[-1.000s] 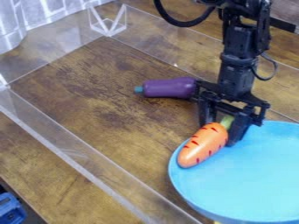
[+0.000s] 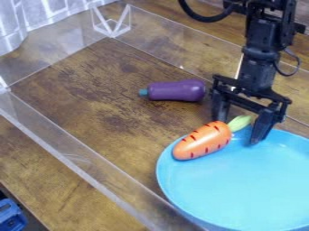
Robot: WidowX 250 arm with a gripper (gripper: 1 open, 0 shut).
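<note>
My gripper is open, its fingers spread just above and behind the green top of an orange toy carrot. The carrot lies tilted on the left part of a light blue plate. A purple toy eggplant rests on the wooden surface to the left of my gripper.
Clear panels border the wooden area, with a wall strip along the lower left. A blue object sits at the lower left outside it. The wood left of the eggplant is bare.
My gripper has opened wider and risen slightly off the carrot. The carrot and plate have shifted a little to the left.
</note>
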